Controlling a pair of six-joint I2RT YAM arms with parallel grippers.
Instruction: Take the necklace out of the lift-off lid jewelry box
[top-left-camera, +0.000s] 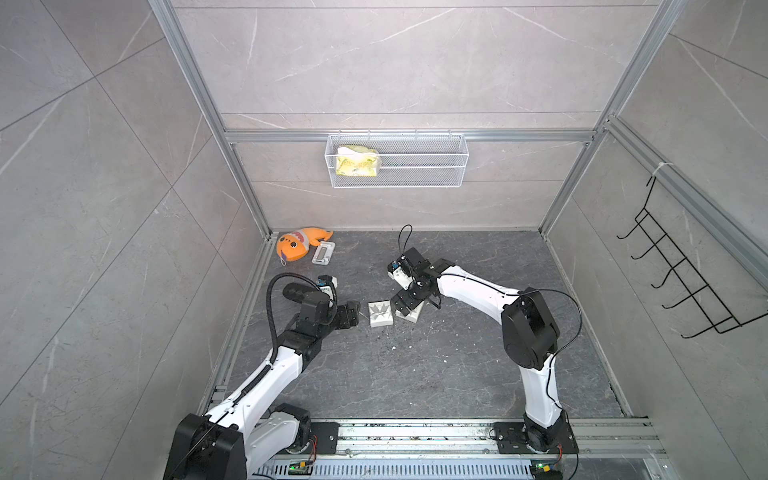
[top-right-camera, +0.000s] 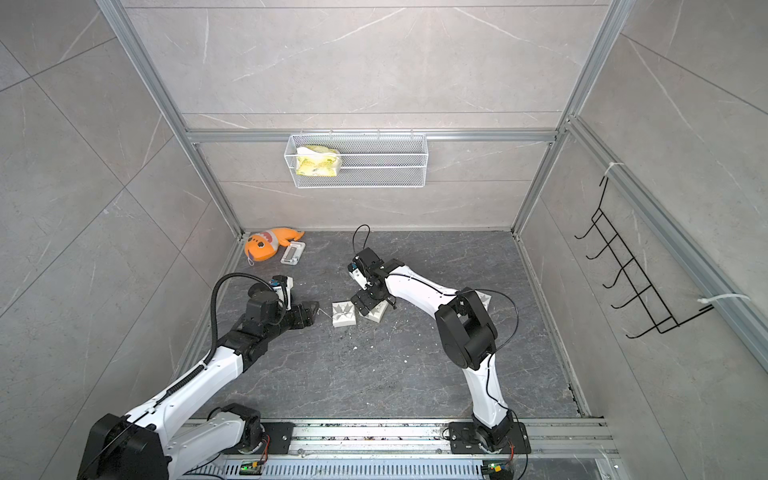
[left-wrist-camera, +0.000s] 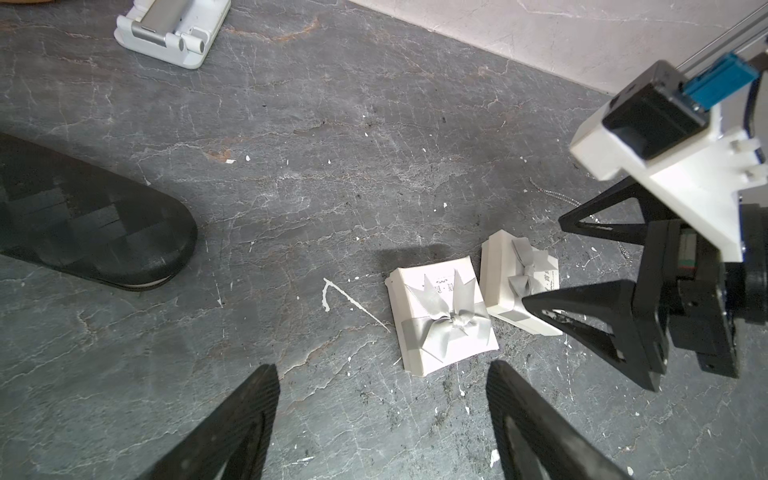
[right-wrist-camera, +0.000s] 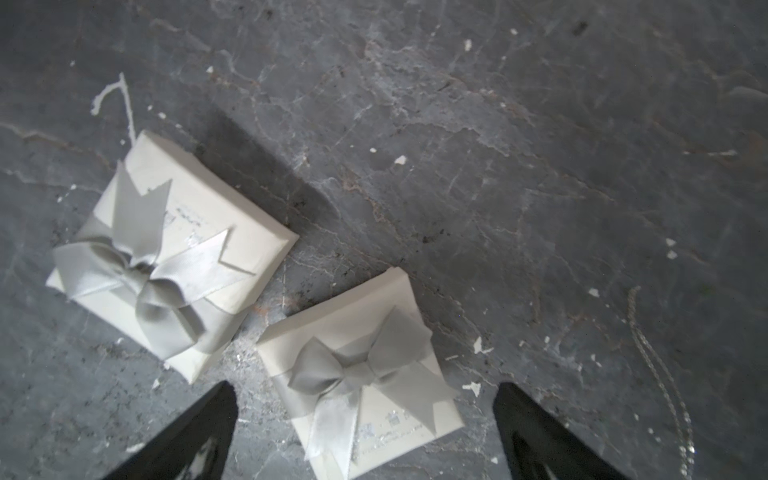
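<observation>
Two white square boxes with silver ribbon bows sit side by side on the table, the left box (right-wrist-camera: 212, 216) and the right box (right-wrist-camera: 376, 416). A thin silver chain (right-wrist-camera: 685, 440) lies on the tabletop in the right wrist view, apart from both boxes. My right gripper (top-left-camera: 402, 306) is open above the right box, nothing held between its fingers. To the left of the left box, my left gripper stands open and empty. Whether either box is a closed box or only a lid cannot be told.
A black rounded case (left-wrist-camera: 88, 216) lies by the left gripper. At the back left are an orange plush toy (top-left-camera: 294, 246) and a white stand (top-left-camera: 323, 253). Another white box (top-right-camera: 483, 299) shows partly behind the right arm. The front table is clear.
</observation>
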